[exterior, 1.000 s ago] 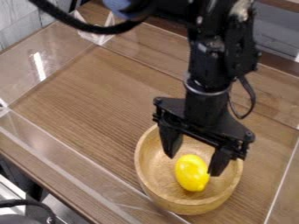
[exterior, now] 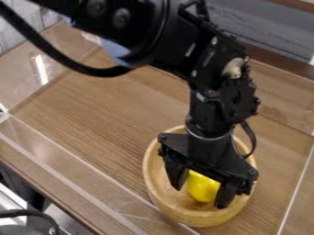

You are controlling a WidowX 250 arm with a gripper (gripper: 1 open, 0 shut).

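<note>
My black gripper point(exterior: 201, 181) is lowered into a round wooden bowl point(exterior: 164, 196) on the counter's right part. It is open, with its fingers either side of a yellow object point(exterior: 201, 189) in the bowl. The gripper and wrist hide part of the object and the bowl's back half; whether the fingers touch it is not clear.
The wooden counter point(exterior: 95, 117) is bare to the left of the bowl. A grey wall runs along the back behind the arm. Dark cables are at the lower left, off the counter's edge.
The gripper has moved down and slightly left, into the bowl around the yellow object, covering more of it.
</note>
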